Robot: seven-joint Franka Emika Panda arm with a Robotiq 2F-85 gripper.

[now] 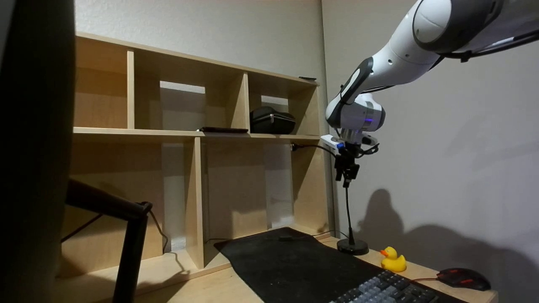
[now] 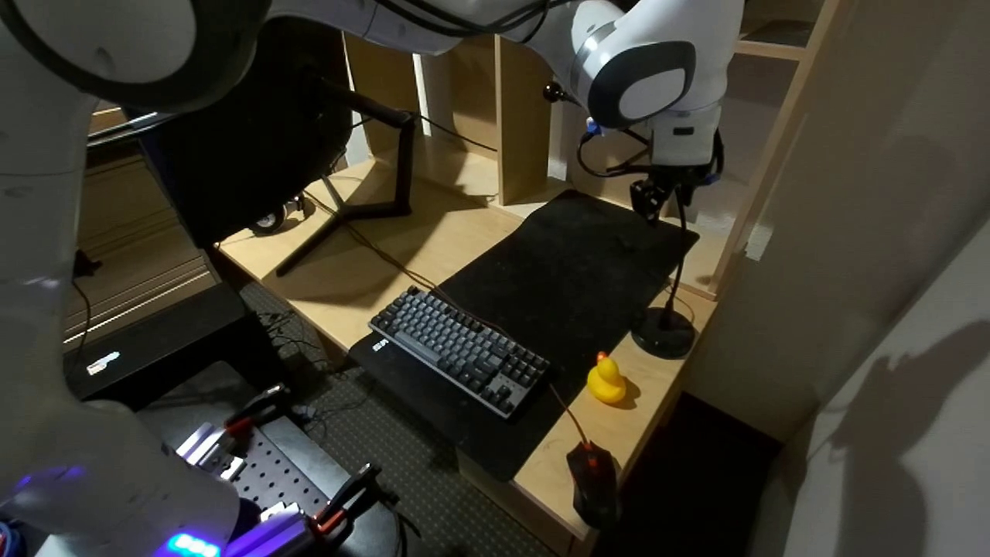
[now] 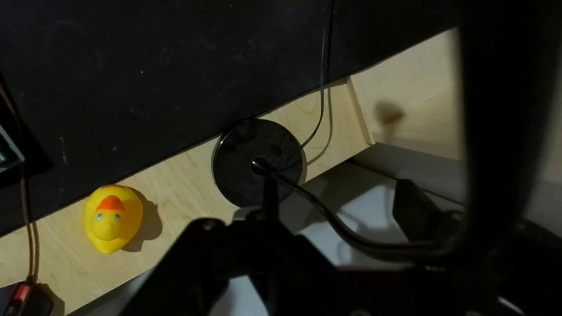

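Observation:
A black desk lamp stands on the desk: its round base (image 3: 239,176) shows in the wrist view, its thin neck (image 1: 348,214) rises to my gripper (image 1: 343,180) in exterior view 1. The lamp head (image 1: 294,147) sticks out to the left of the gripper. In the wrist view the fingers (image 3: 271,197) are spread apart, and the curved neck (image 3: 337,225) crosses the gap between them. Whether either finger touches the neck, I cannot tell. Exterior view 2 has the gripper (image 2: 664,199) at the upper part of the neck, partly overlapping it.
A yellow rubber duck (image 2: 607,381), a mouse (image 2: 594,484) and a keyboard (image 2: 459,348) lie near the lamp. The black desk mat (image 2: 557,269) is mostly clear. Wooden shelves (image 1: 199,202) stand behind, holding a black case (image 1: 273,121). A monitor stand (image 2: 404,167) is on the desk.

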